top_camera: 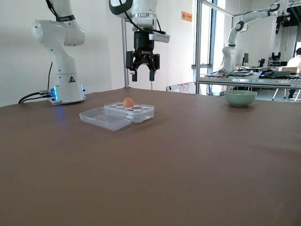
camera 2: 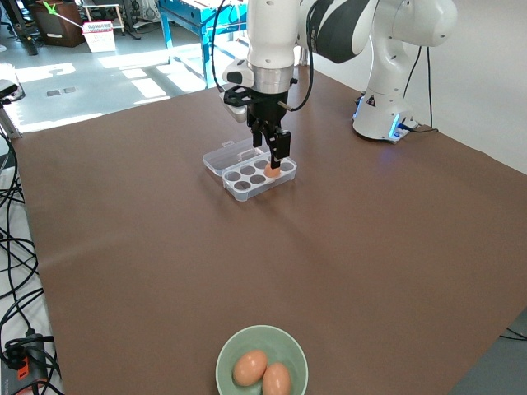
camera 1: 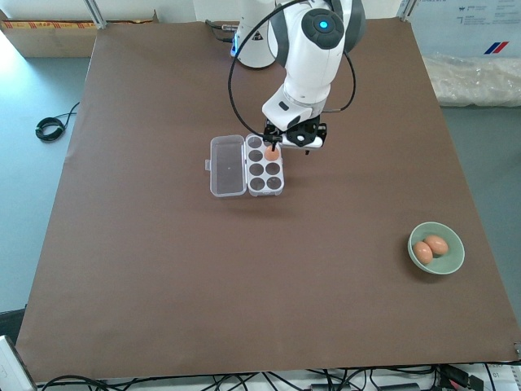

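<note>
An open clear egg box (camera 1: 229, 167) with a white six-plus-hole tray (top_camera: 141, 113) lies on the brown table (camera 1: 244, 277), one brown egg (top_camera: 128, 103) in it. My black gripper (top_camera: 143, 74) is raised above the box, its fingers apart in the top view, with nothing visible between them. In the left view the arm partly hides the box's far end. A green bowl (camera 1: 440, 262) at the right of the left view holds two brown eggs (camera 2: 249, 368) (camera 2: 277, 381).
My white arm base (top_camera: 68, 89) stands behind the box. The table around box and bowl is largely clear. Cables (camera 1: 89, 383) run along the outside of the table's edge.
</note>
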